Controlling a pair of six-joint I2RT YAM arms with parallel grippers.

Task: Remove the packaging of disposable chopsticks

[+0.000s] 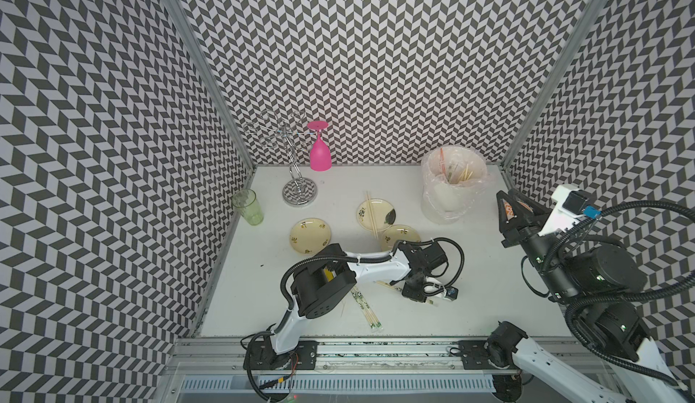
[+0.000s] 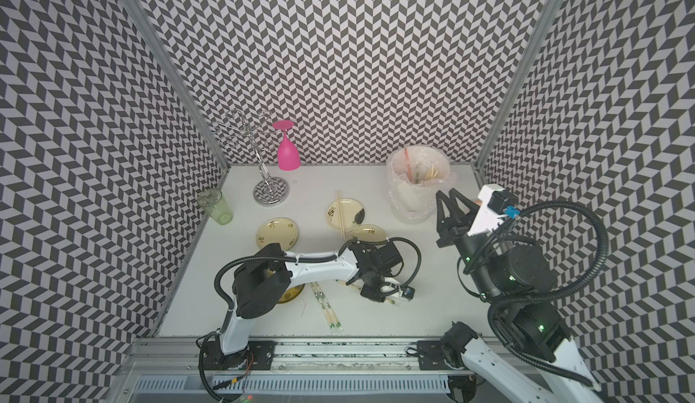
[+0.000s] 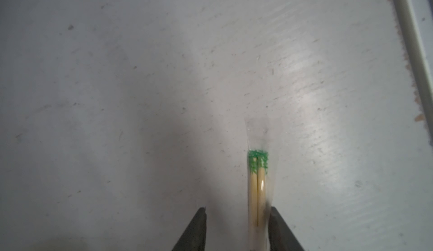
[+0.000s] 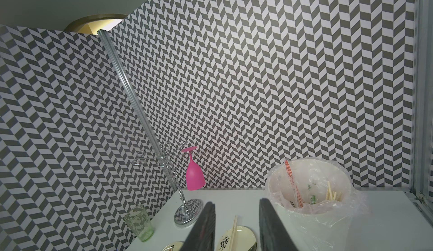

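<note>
My left gripper is low over the table, open, with a clear-wrapped pair of chopsticks [image 3: 254,192] at its right fingertip. More wrapped chopsticks [image 1: 365,309] lie near the front edge, left of that gripper. A bare pair of chopsticks [image 2: 338,211] rests across a back plate [image 2: 351,216]. My right gripper [image 2: 449,204] is raised at the right, apart at the fingertips, with nothing seen between them in the right wrist view.
A bin [image 1: 449,207] with a plastic liner stands back right. A green glass [image 1: 249,207], a metal rack [image 1: 299,193] holding a pink goblet [image 1: 320,155], and a plate [image 1: 310,235] occupy the left. The front right is clear.
</note>
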